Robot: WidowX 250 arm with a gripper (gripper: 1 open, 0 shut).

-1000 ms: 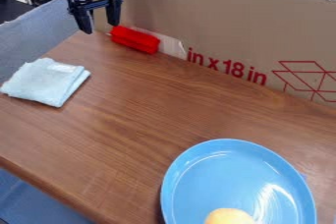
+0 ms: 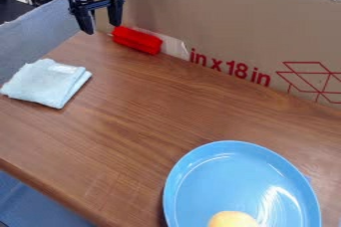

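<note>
My black gripper (image 2: 99, 18) hangs at the top left over the far end of the wooden table, its two fingers apart with nothing seen between them. Just right of it a long red object (image 2: 138, 40) lies against the cardboard. A folded pale cloth (image 2: 46, 84) lies at the left edge. A blue plate (image 2: 218, 174) sits at the near right with a pale yellow round object (image 2: 232, 220) on it, partly cut off by the frame.
A cardboard wall (image 2: 253, 32) runs along the table's back. A grey panel (image 2: 30, 42) borders the far left. The middle of the table (image 2: 160, 112) is clear.
</note>
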